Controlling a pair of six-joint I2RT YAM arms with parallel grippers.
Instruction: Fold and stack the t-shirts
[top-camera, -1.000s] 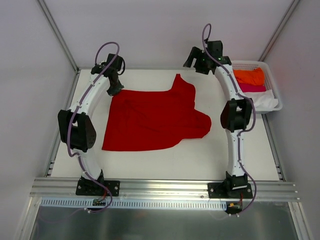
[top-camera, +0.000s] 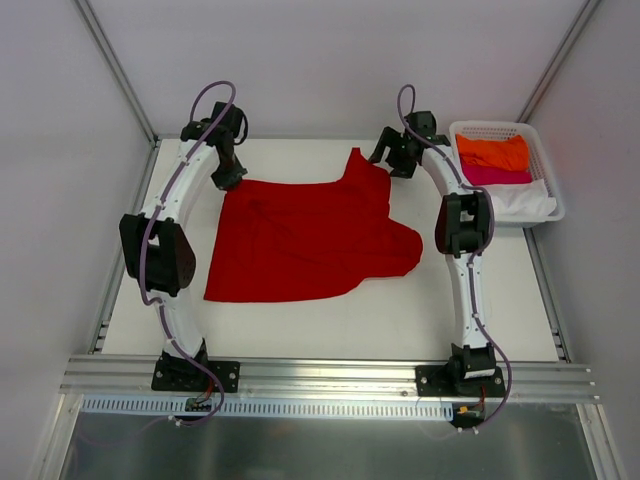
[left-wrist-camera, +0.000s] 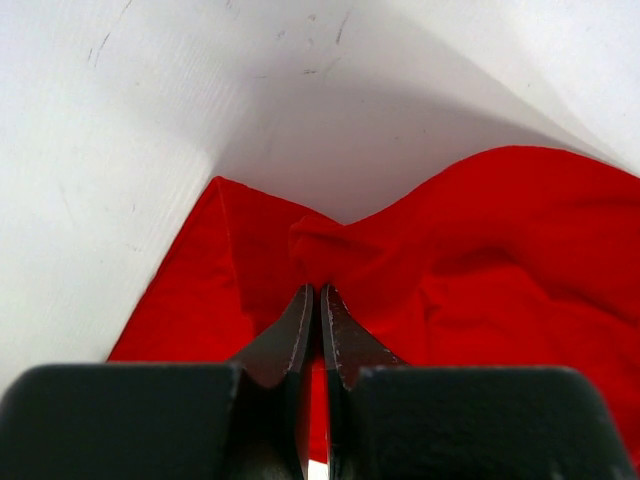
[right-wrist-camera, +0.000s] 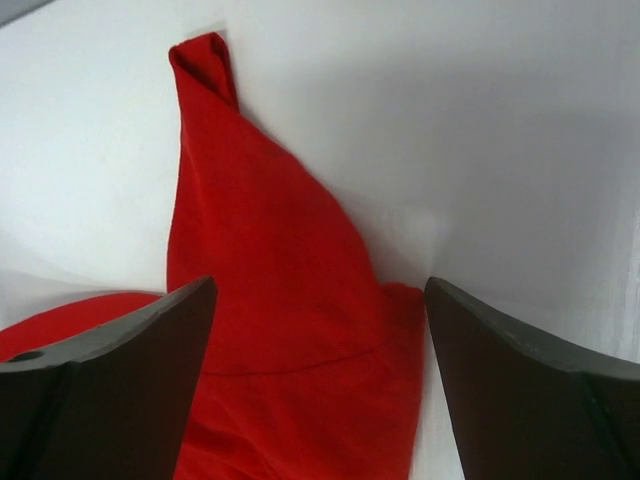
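Note:
A red t-shirt (top-camera: 300, 240) lies spread on the white table, its upper edge running between the two grippers. My left gripper is shut at the shirt's upper left corner; whether cloth is between its tips is hard to tell. My right gripper stands open over the upper right part, where a narrow red flap sticks up toward the back, with a fold of cloth between its fingers in the view.
A white basket (top-camera: 555, 210) at the right holds folded orange (top-camera: 493, 153), magenta and white cloths. The table's front strip (top-camera: 280, 330) is bare.
My right gripper has come down and toward the front, onto the shirt's upper right part. The left gripper has barely moved, and the shirt looks unchanged.

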